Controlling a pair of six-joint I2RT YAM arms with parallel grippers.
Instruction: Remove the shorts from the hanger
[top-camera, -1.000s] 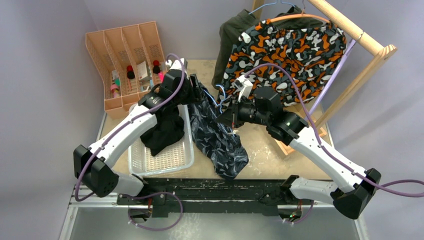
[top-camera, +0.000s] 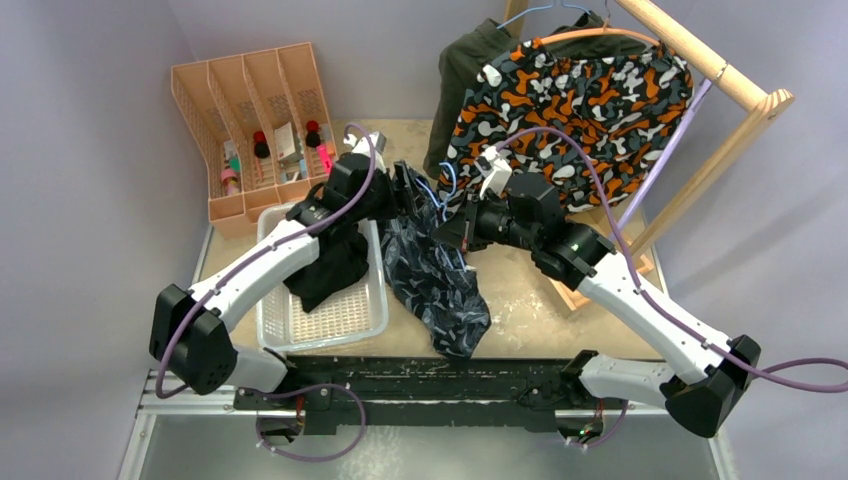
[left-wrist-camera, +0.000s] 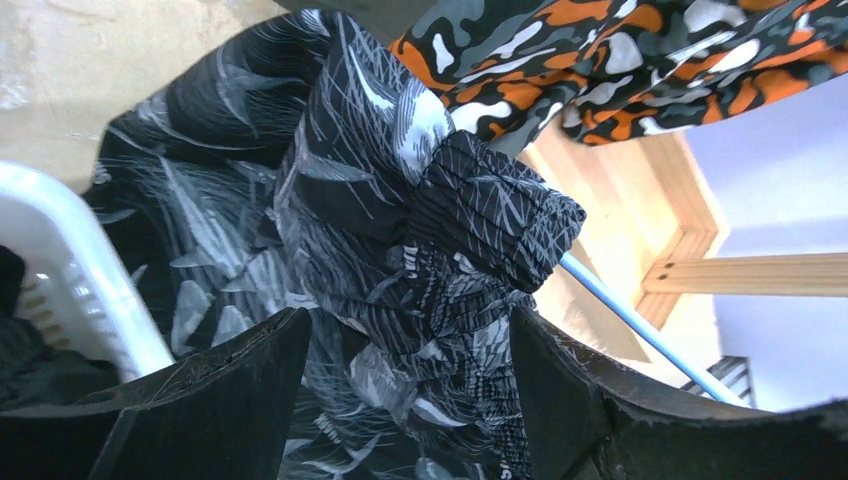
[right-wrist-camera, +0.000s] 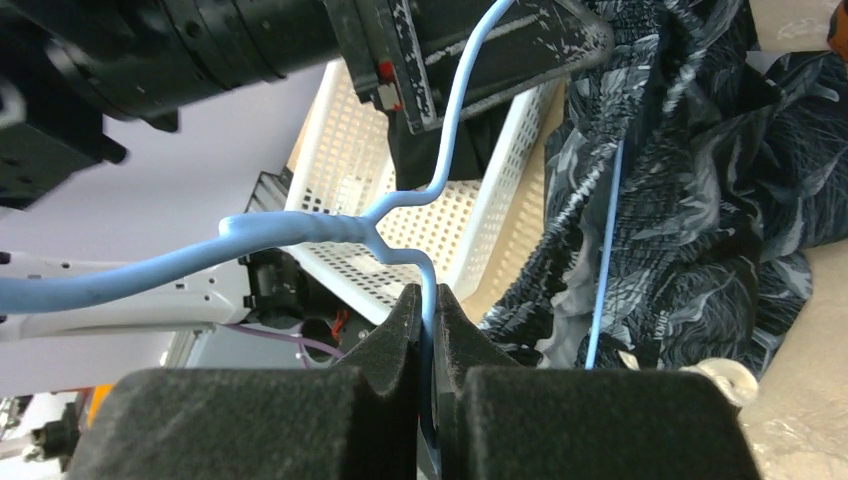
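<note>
Dark grey leaf-patterned shorts (top-camera: 430, 290) hang bunched over the table, right of the white basket. A blue hanger (right-wrist-camera: 300, 228) passes between the fingertips of my right gripper, which is shut on it. One hanger bar runs against the shorts (right-wrist-camera: 690, 240) in the right wrist view. The left wrist view shows a blue bar coming out from under the gathered waistband (left-wrist-camera: 500, 215). My left gripper is open, its two fingers wide apart with the dark cloth showing in the gap; whether they touch it, I cannot tell.
The white basket (top-camera: 378, 290) holds a dark cloth (top-camera: 335, 265). An orange divided organizer (top-camera: 240, 110) stands at the back left. On the wooden rack (top-camera: 700, 55) hang camouflage shorts (top-camera: 590, 120) and a dark green garment (top-camera: 460, 85). Bare table (top-camera: 520, 310) shows at front right.
My left gripper has moved rightward and slightly toward the table's front. The lower end of the shorts has swung a little left. The right arm stays nearly still.
</note>
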